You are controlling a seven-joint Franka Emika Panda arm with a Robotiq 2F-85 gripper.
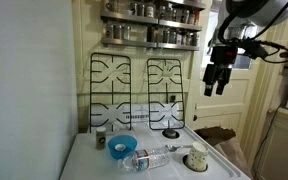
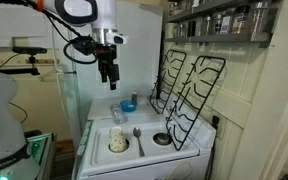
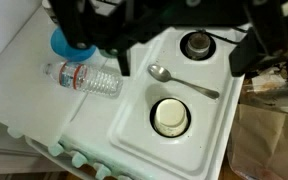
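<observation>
High above the white stovetop [image 1: 159,135], my gripper [image 1: 214,89] points down with its fingers apart and nothing between them. The wrist view shows the dark fingers [image 3: 235,62] spread wide over the surface. Below them, a pale paper cup [image 3: 170,116] stands upside down on a round burner opening. A metal spoon [image 3: 184,81] lies flat beside it. The clear water bottle [image 3: 89,79] with a red and white label lies on its side, close to a blue bowl [image 1: 122,147]. Behind the bowl stands a small dark jar [image 1: 101,137].
Two black burner grates [image 2: 197,90] lean upright against the back. Shelves of jars [image 1: 152,30] hang above them. Another burner [image 3: 198,45] is bare. A brown paper bag [image 3: 256,140] stands beside the stove. The air around my gripper is clear.
</observation>
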